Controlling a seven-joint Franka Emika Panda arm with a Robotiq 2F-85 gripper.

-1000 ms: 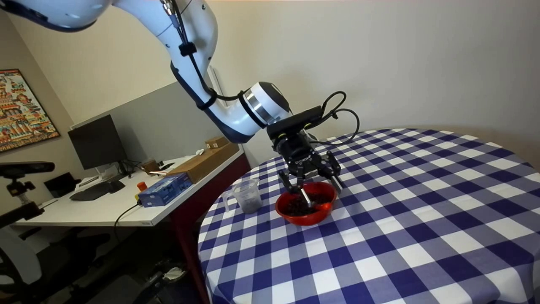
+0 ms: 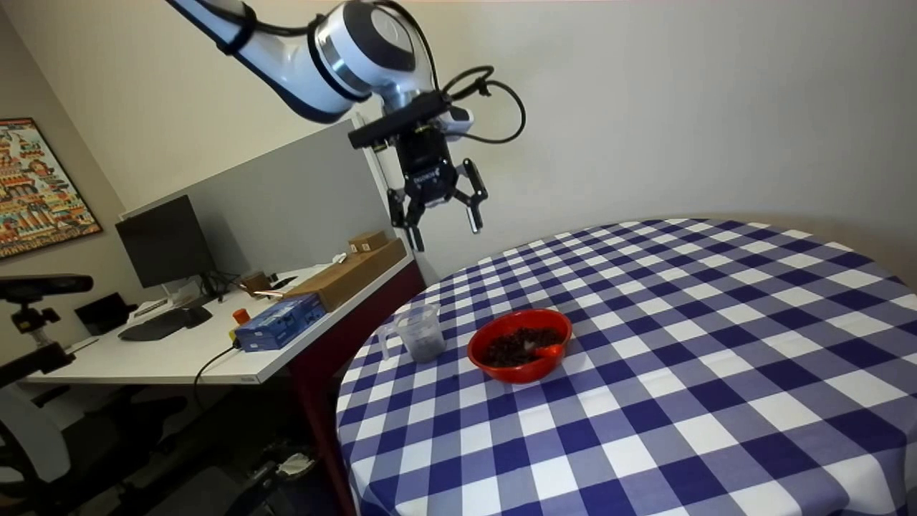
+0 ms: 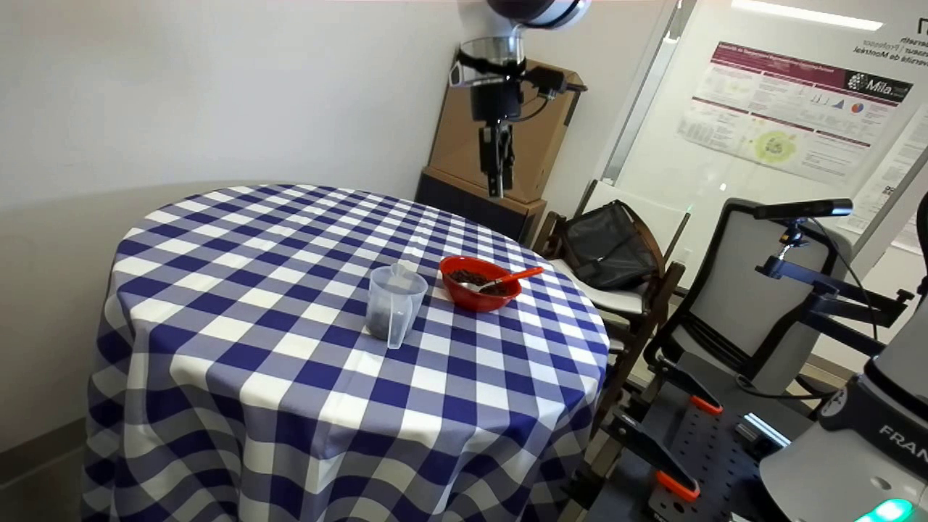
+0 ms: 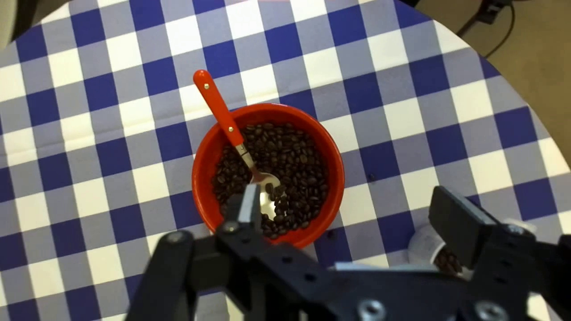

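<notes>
A red bowl (image 2: 490, 365) of dark coffee beans (image 4: 299, 160) sits on the checked tablecloth. Inside it rests a spoon (image 4: 217, 107), its metal end among the beans and its red handle leaning out over the rim. To one side stands a clear measuring cup (image 3: 396, 300) with a handle; the wrist view catches part of it (image 4: 425, 246), with some beans showing, behind a finger. High over the table and well clear of the bowl hangs my gripper (image 2: 447, 232), open, with nothing between its fingers.
Much of the tablecloth (image 2: 731, 344) is bare. Beyond its edge, a white desk (image 2: 189, 352) carries a blue box (image 2: 281, 322) and a monitor (image 2: 167, 241). Cardboard boxes (image 3: 452, 139) and a chair (image 3: 613, 252) stand past the table in the second exterior view.
My open gripper has risen from just over the bowl and shifted left in the first exterior view. The bowl, spoon and measuring cup look unmoved.
</notes>
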